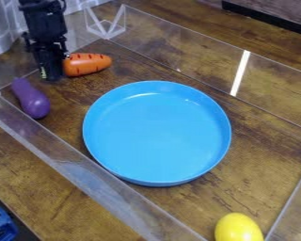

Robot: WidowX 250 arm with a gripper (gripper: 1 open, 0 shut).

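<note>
My black gripper (pixel 50 66) is low at the upper left of the camera view, beside the left end of an orange toy carrot (pixel 87 63). Its fingertips are dark and small; it looks shut, and I see nothing clearly held. A purple toy eggplant (pixel 30 99) lies a little below the gripper. A large blue plate (pixel 157 132) sits in the middle, and a yellow egg-shaped toy (pixel 237 228) lies at the bottom right.
Clear plastic walls (pixel 140 212) border the wooden surface. A blue object (pixel 0 224) is at the lower left edge, outside the wall. The wood right of the plate is bare.
</note>
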